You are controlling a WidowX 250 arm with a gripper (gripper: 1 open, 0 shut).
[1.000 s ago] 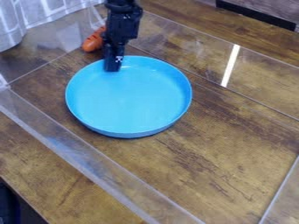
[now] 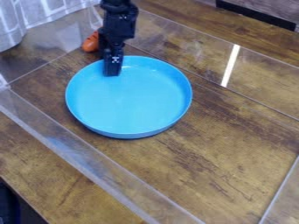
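A dark robot arm reaches down from the top centre, its gripper [image 2: 114, 59] low at the back left edge of a large round blue plate [image 2: 128, 98]. An orange object [image 2: 90, 42] lies just left of the gripper, behind the plate, partly hidden by the arm. The fingertips are small and dark, so whether anything is between them is hard to see.
The wooden table [image 2: 211, 171] is mostly clear to the right and in front of the plate. Clear plastic edges run along the left side, and a thin white strip [image 2: 230, 66] lies on the right.
The gripper has shifted slightly down and left at the back of the plate. The plate looks unmoved.
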